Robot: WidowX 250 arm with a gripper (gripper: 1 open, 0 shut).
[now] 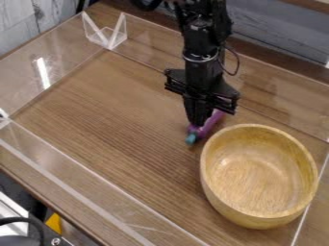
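Note:
The black gripper (195, 104) hangs in the upper middle of the camera view, low over a purple object with a teal end (207, 126) that lies on the wooden table. The fingertips are close to the object's upper left side; whether they touch it cannot be told. The fingers look close together, with nothing clearly held, though the dark fingers are hard to separate. A large light wooden bowl (257, 176) stands just to the lower right of the object.
The left and centre of the table (103, 125) are clear. A clear plastic stand (106, 29) is at the back left. Raised edges border the table at the back and left.

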